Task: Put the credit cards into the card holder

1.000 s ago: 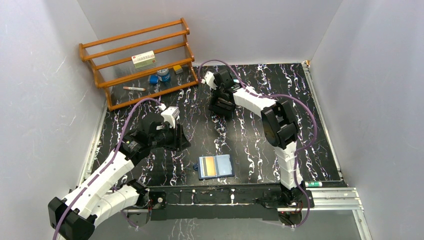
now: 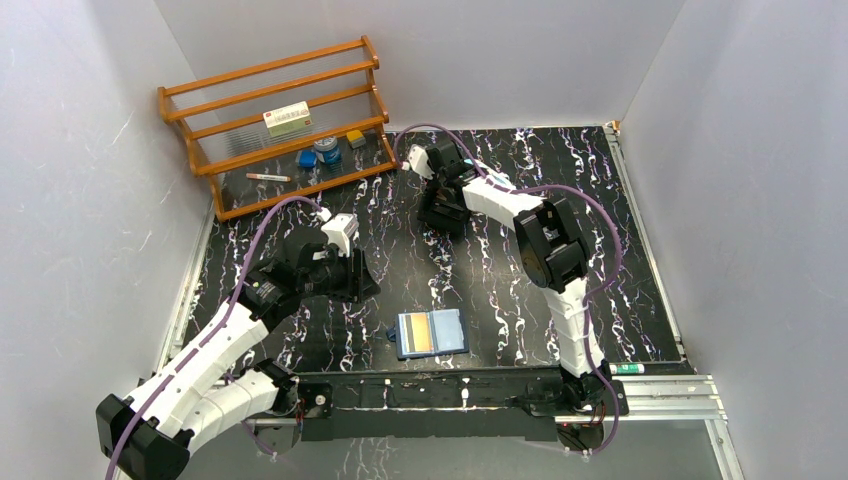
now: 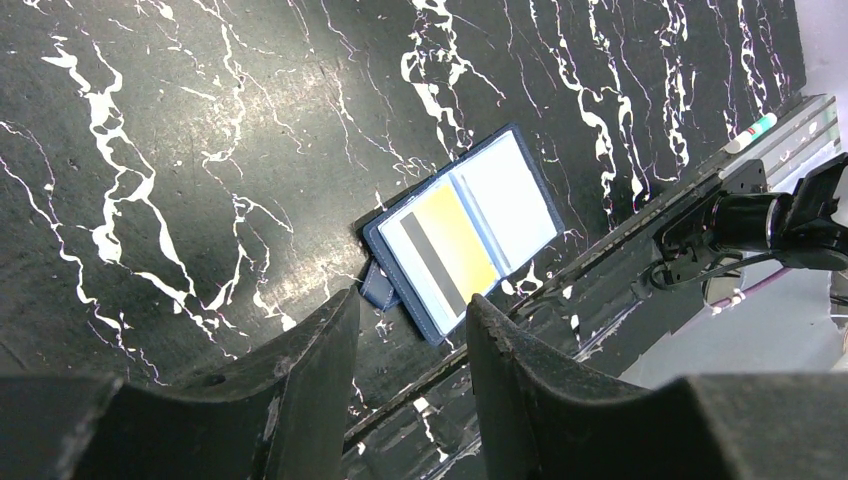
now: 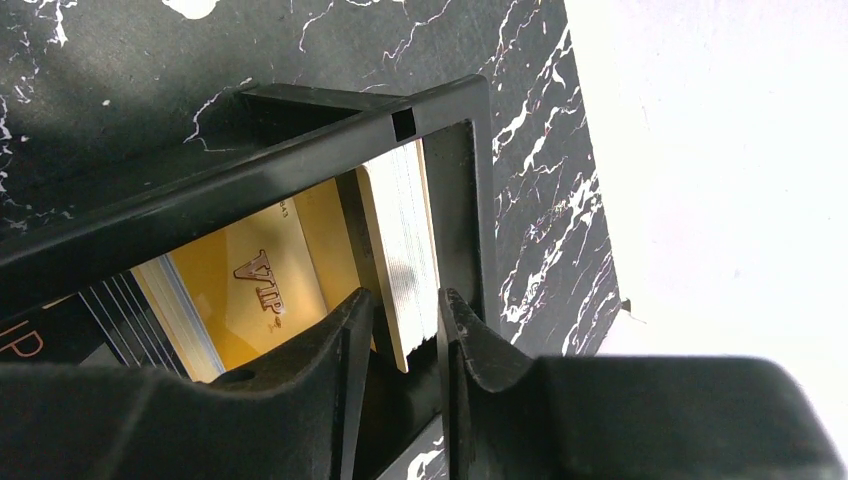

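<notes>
The open card holder [image 2: 432,333] lies flat near the table's front edge, a yellow card [image 3: 455,240] and other cards showing in its left half; a pale blue sleeve [image 3: 510,195] covers its other half. Over the table, behind and left of it, my left gripper is part open and empty. A black box [image 4: 330,145] at the back centre holds several cards in stacks. My right gripper is at this box, fingers part open around a white-edged card stack [image 4: 403,240]; whether the fingers touch it, I cannot tell. Orange cards [image 4: 255,285] stand beside that stack.
At the back left stands a wooden rack [image 2: 270,72] with a box [image 2: 288,119], a blue tin [image 2: 327,150] and small items. A green-and-white tube [image 2: 627,368] lies by the front right edge. The table's right side is mostly clear.
The right arm has shifted slightly left and lower over the black box during the last second. The left arm and the card holder have stayed in place.
</notes>
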